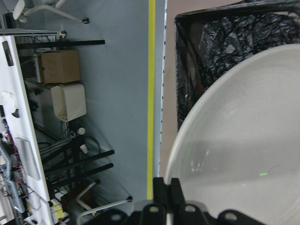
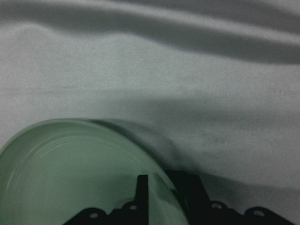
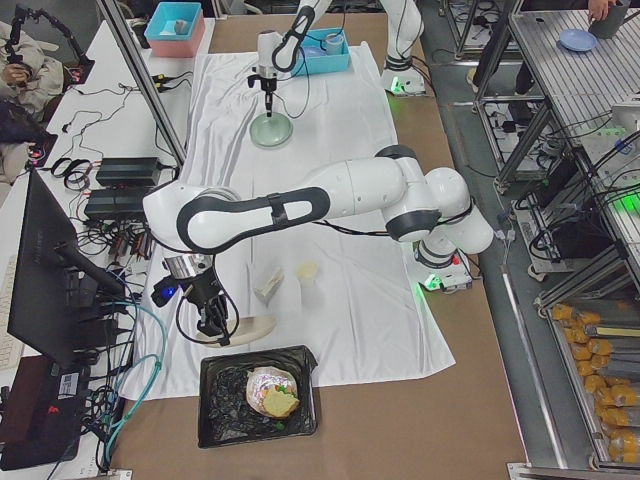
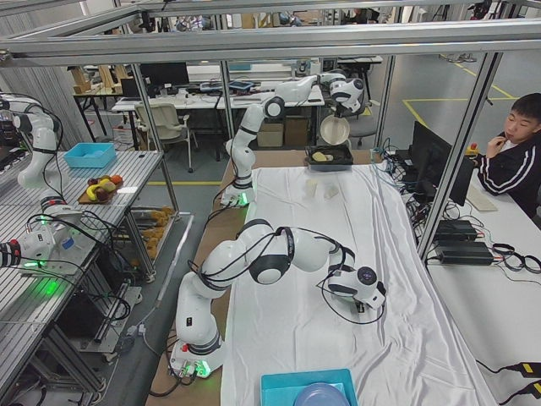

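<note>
My left gripper (image 3: 215, 330) is shut on the rim of a white plate (image 1: 243, 140), which it holds raised beside the black bag-lined tray (image 3: 215, 400); the tray holds food with a bread-like piece (image 3: 278, 400). At the far end of the cloth, my right gripper straddles the rim of a green plate (image 2: 70, 173) resting on the cloth; whether its fingers are closed on the rim is unclear.
A blue bin (image 4: 283, 385) stands beyond the green plate. Small pale items (image 3: 268, 285) lie mid-cloth. The white cloth (image 3: 340, 330) is mostly clear. A monitor (image 3: 45, 290) stands along the side.
</note>
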